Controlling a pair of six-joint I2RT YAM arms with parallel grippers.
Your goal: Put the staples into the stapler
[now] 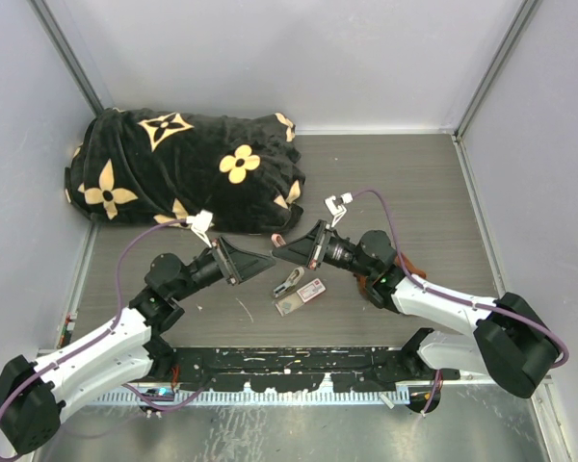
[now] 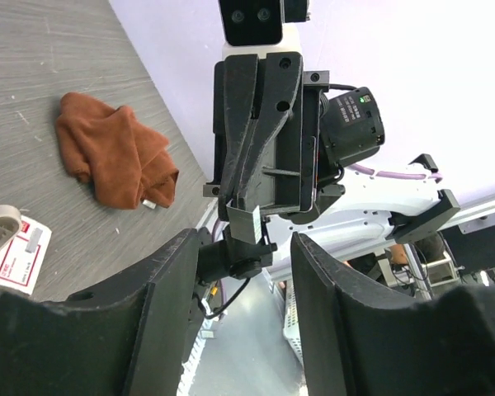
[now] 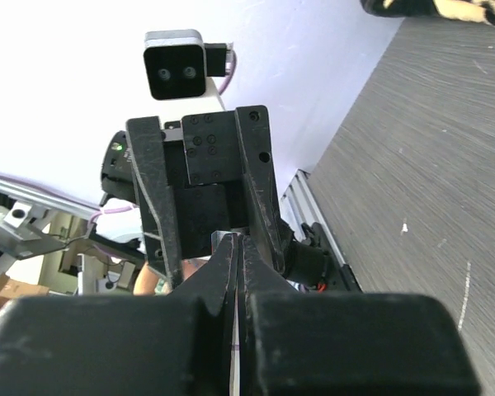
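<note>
A small silver strip of staples [image 2: 245, 224] sits between the fingertips of my right gripper [image 1: 277, 253], which is shut on it. In the right wrist view, just a sliver of the staples [image 3: 223, 237] shows at the tip. Facing it, my left gripper is open, one finger to each side of the strip in its view; whether either touches it cannot be told. Below the grippers in the top view lies the stapler [image 1: 289, 282]. A red-and-white staple box [image 1: 301, 297] rests beside it.
A crumpled brown cloth [image 2: 115, 153] lies on the table under the right arm. The dark patterned blanket [image 1: 188, 168] fills the back left. Bare table shows at the back right, and a thin pale strip [image 1: 245, 310] lies left of the box.
</note>
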